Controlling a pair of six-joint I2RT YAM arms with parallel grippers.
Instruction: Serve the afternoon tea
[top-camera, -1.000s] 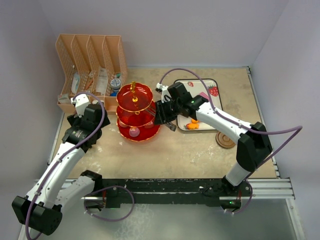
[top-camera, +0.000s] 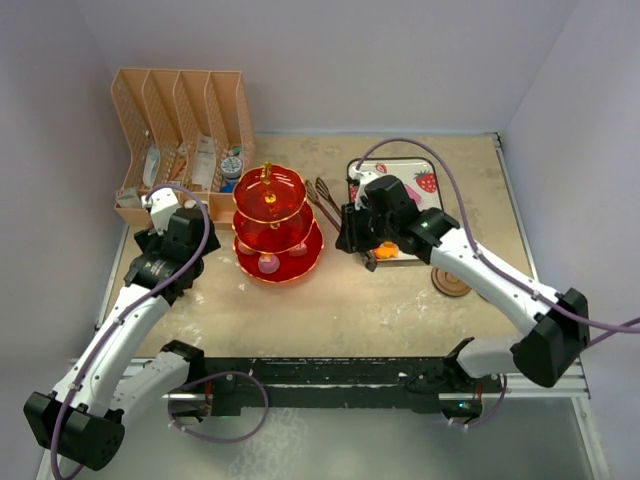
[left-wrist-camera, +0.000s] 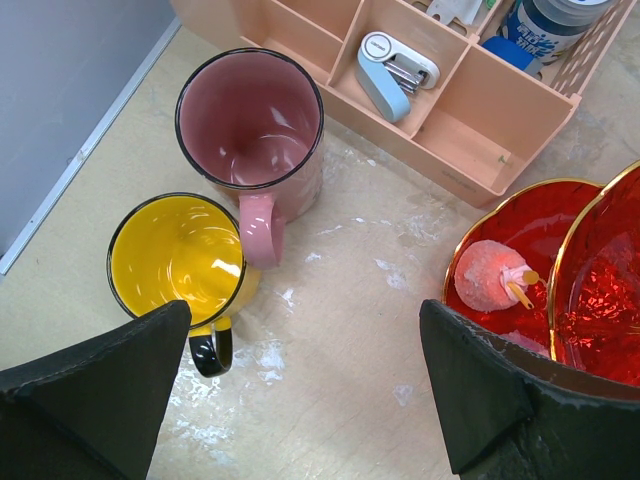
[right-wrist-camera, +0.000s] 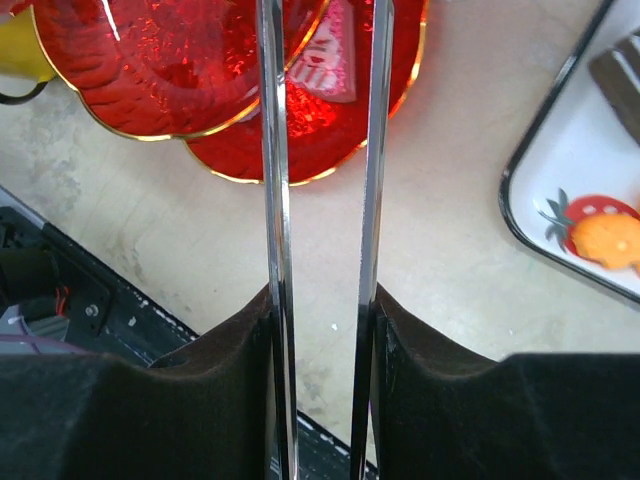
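A red three-tier stand (top-camera: 270, 200) with gold trim holds pink cakes, one visible on its lower plate (left-wrist-camera: 485, 275). My left gripper hangs open above a yellow mug (left-wrist-camera: 175, 255) and a pink mug (left-wrist-camera: 250, 115) with black rims. My right gripper, with long metal tongs (right-wrist-camera: 370, 240) in front of it, is between the stand and the white tray (right-wrist-camera: 560, 190); whether its fingers are open is unclear. An orange piece (right-wrist-camera: 605, 240) lies on the tray.
A peach organizer (top-camera: 140, 110) with stationery fills the back left. Round wooden coasters (top-camera: 450, 282) lie right of the tray. The front middle of the table is clear.
My right arm has moved right, away from the stand toward the tray, with the long metal utensils. The left arm has stayed still.
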